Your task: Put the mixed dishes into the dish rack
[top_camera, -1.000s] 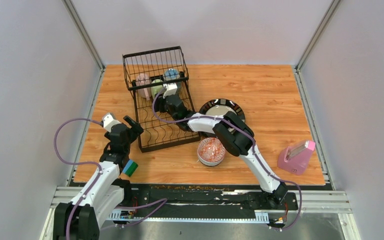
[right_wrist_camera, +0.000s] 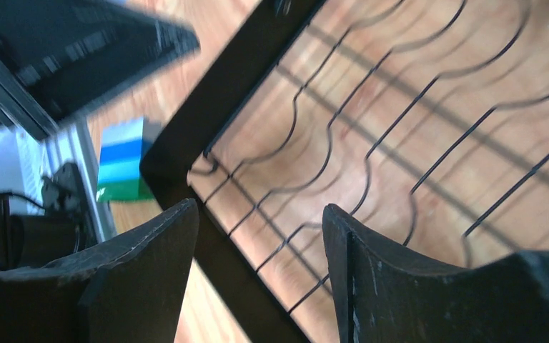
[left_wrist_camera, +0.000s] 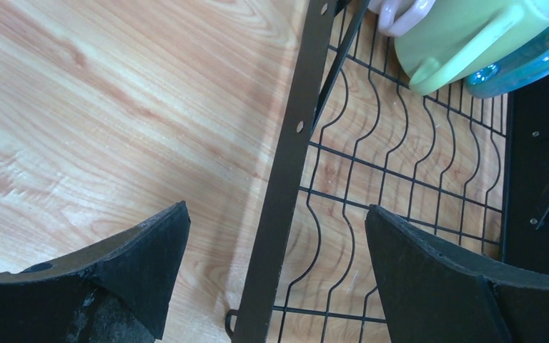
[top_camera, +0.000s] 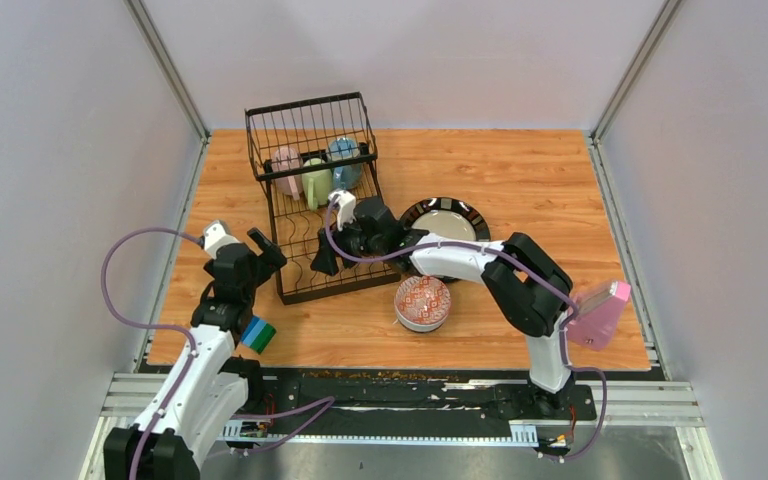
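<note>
The black wire dish rack (top_camera: 310, 103) holds a pink mug (top_camera: 286, 168), a green mug (top_camera: 315, 182) and a blue mug (top_camera: 345, 150) at its back. My left gripper (top_camera: 270, 250) is open at the rack's left side; the left wrist view shows only rail and grid between its fingers. My right gripper (top_camera: 335, 258) is open over the rack's empty front part, nothing held. A black-rimmed plate (top_camera: 448, 210) lies right of the rack, partly under the right arm, with a patterned bowl (top_camera: 422, 298) in front of it.
A blue-green block (top_camera: 258, 335) lies at the front left. A pink object (top_camera: 592, 318) stands at the front right beside the right arm. The back right of the table is clear.
My right gripper has moved from by the green mug toward the rack's front, leaving the mugs in place. The left arm has shifted only slightly.
</note>
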